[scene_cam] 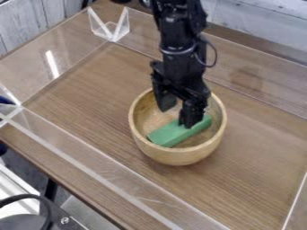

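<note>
A wooden bowl [178, 154] sits on the wooden table in the middle of the camera view, with a green oblong block [175, 133] lying slanted on its floor. My black gripper [178, 112] hangs from the top centre into the upper part of the bowl, its fingers spread open either side above the block's upper end. Nothing shows held between them.
The table [72, 99] is clear to the left and right of the bowl. A clear V-shaped plastic piece [108, 25] stands at the back left. Black cables lie at the bottom left corner, off the table's edge.
</note>
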